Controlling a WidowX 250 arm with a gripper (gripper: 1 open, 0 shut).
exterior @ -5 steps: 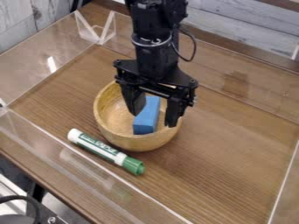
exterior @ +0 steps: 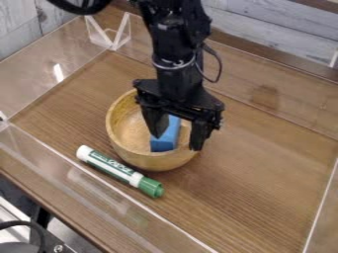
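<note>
My black gripper (exterior: 177, 126) is open, low over a tan round bowl (exterior: 133, 151), its fingers reaching down over a blue block (exterior: 164, 139) inside the bowl and the bowl's right rim. The gripper hides part of the block and the bowl's back. Whether the fingers touch the block is not clear. A green and white tube (exterior: 119, 170), like a marker, lies in front of the bowl to the left.
The wooden table (exterior: 251, 198) is clear to the right of the bowl. A pale wall stands along the back, and black cable shows at the lower left corner.
My gripper has moved down into the bowl and now covers more of the blue block. The bowl and the tube have stayed in place.
</note>
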